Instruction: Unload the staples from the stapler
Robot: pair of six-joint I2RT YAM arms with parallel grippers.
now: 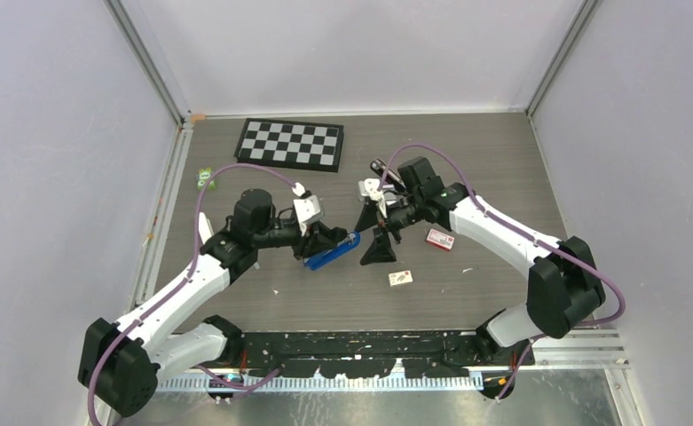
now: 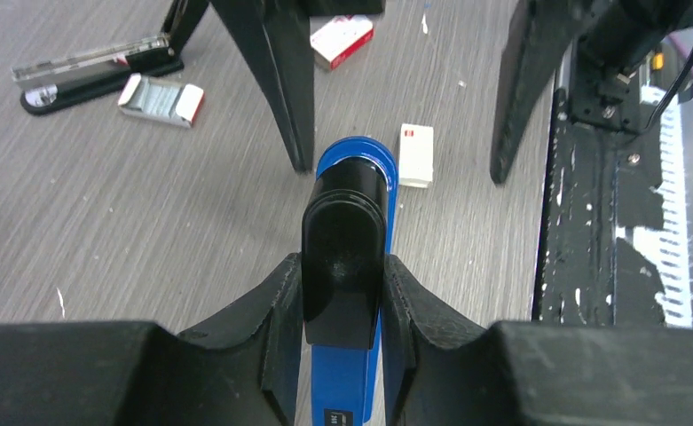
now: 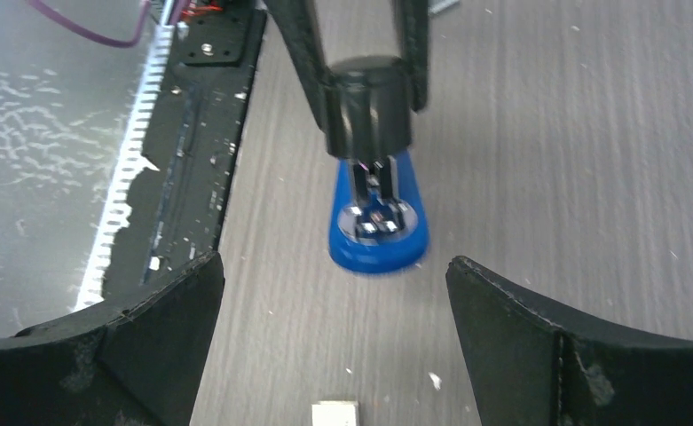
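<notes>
A blue and black stapler point(image 1: 332, 253) is held diagonally above mid-table in the top view. My left gripper point(image 1: 335, 235) is at it, and in the left wrist view its fingers point(image 2: 276, 333) press on both sides of the black top point(image 2: 342, 266). The stapler's rounded blue front end, with a metal plate point(image 3: 378, 217), faces my right gripper in the right wrist view. My right gripper point(image 1: 372, 234) stands wide open just right of that end, nothing between its fingers. Whether staples are inside cannot be made out.
A black stapler point(image 2: 98, 75) and a grey-white staple box point(image 2: 161, 99) lie behind my right gripper. A red-white box point(image 1: 440, 239) and a small white box point(image 1: 400, 278) are to the right. A checkered board point(image 1: 291, 142) lies at the back. The front left table is fairly clear.
</notes>
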